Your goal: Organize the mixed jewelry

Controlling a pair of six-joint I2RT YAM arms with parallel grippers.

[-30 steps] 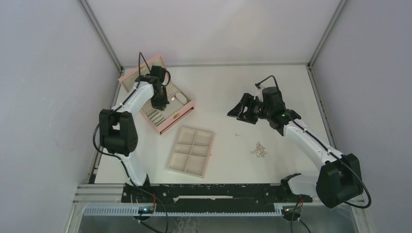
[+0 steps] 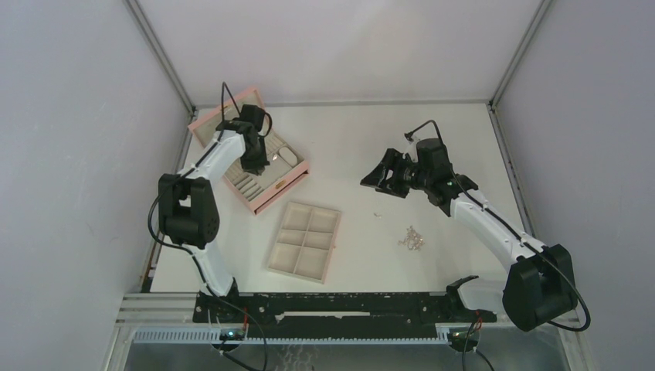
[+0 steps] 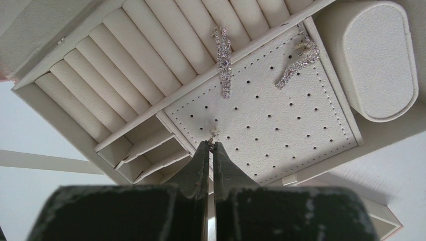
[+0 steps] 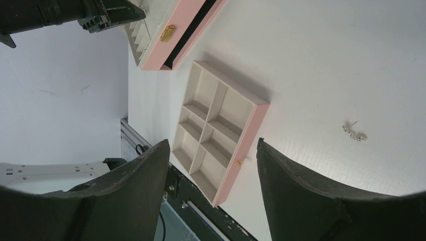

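Observation:
Over the perforated panel (image 3: 296,125) of the pink jewelry box (image 2: 282,185), my left gripper is shut on a small sparkly earring (image 3: 214,134) at its fingertips. Whether the earring's post sits in a hole cannot be made out. Two long crystal pieces lie at the panel's far side: a straight earring (image 3: 224,65) reaching onto the ring rolls, and a bent earring (image 3: 301,63) near the right corner. My right gripper is open and empty above the table. A small curved earring (image 4: 354,132) lies on the table, near a jewelry pile (image 2: 412,239).
An empty pink drawer tray (image 2: 303,242) with several compartments lies in front of the box. A cushion (image 3: 382,63) fills the box's right end, and small compartments (image 3: 145,145) lie left of the panel. The table's back right is clear.

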